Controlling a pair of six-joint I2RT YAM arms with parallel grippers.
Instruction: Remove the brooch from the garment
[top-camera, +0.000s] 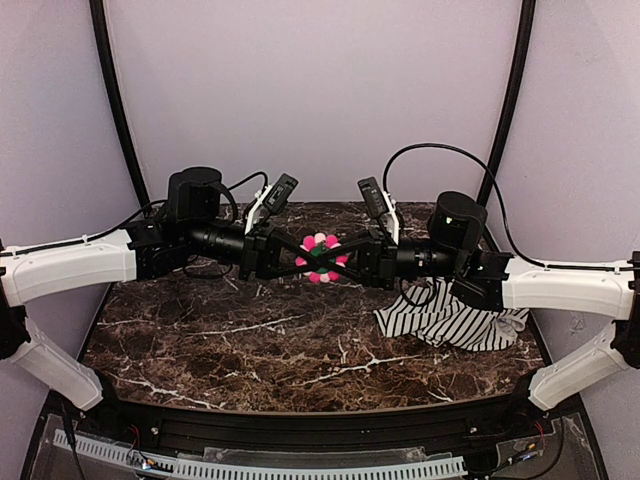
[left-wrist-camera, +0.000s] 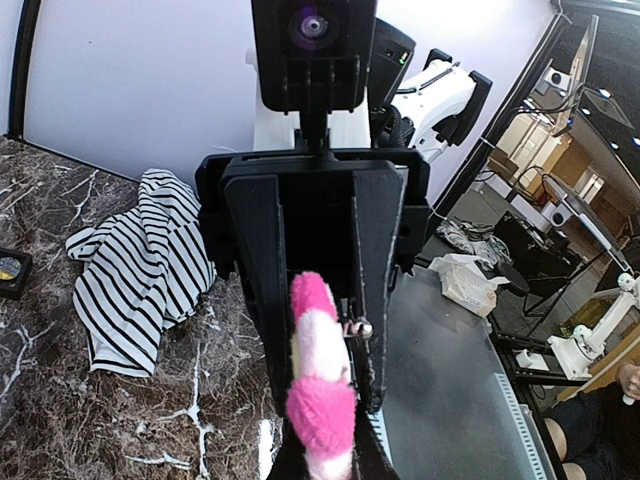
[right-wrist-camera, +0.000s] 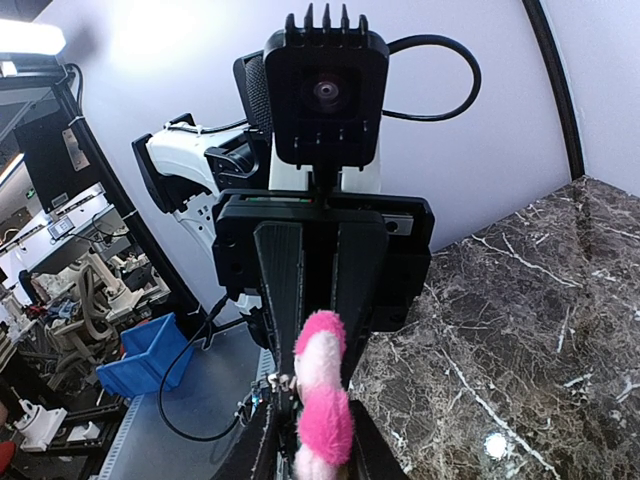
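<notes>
A pink and white flower brooch (top-camera: 320, 243) with a green centre is held in the air above the middle of the table, between my left gripper (top-camera: 296, 258) and right gripper (top-camera: 346, 258), both shut on it, their fingertips crossed close together. In both wrist views its plush petals (left-wrist-camera: 321, 410) (right-wrist-camera: 325, 420) show edge-on, with small metal parts beside them. The striped garment (top-camera: 445, 322) lies apart on the table at the right, below the right arm.
The dark marble table (top-camera: 230, 350) is mostly clear in front and at the left. The left wrist view shows a small dark object (left-wrist-camera: 10, 270) near the garment. Walls enclose the back and sides.
</notes>
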